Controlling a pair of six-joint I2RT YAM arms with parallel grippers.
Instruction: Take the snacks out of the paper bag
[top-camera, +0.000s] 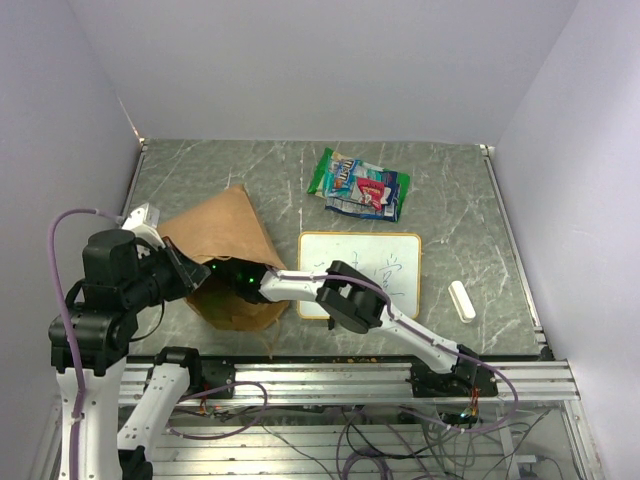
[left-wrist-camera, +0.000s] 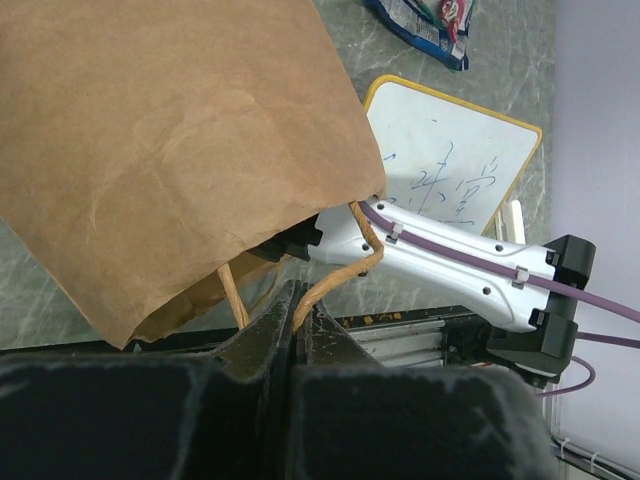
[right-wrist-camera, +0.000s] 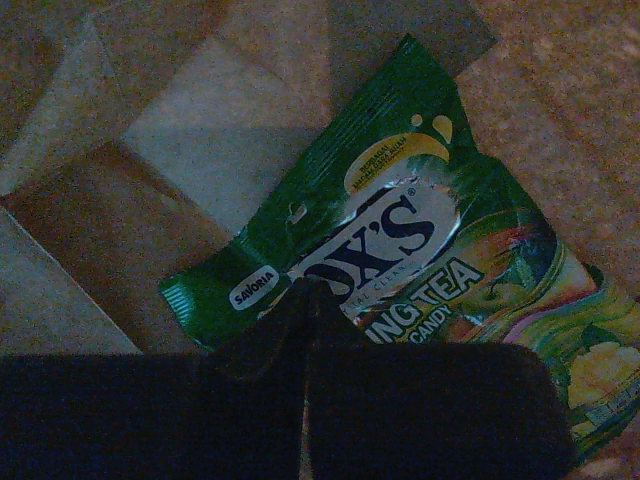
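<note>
The paper bag (top-camera: 215, 215) lies at the table's left, mouth toward the front. My left gripper is shut on the bag, at its twisted paper handle (left-wrist-camera: 342, 275). My right arm reaches into the bag; its gripper is hidden from above. In the right wrist view a green Fox's candy packet (right-wrist-camera: 400, 250) lies inside on brown paper, with my right gripper shut over its lower left part; I cannot tell whether any of it is pinched. Snack packets (top-camera: 355, 185) lie loose at the back middle.
A whiteboard (top-camera: 390, 245) lies right of the bag, under my right arm. A white eraser (top-camera: 462, 300) lies further right. The back-left and right areas of the grey table are otherwise clear, bounded by walls.
</note>
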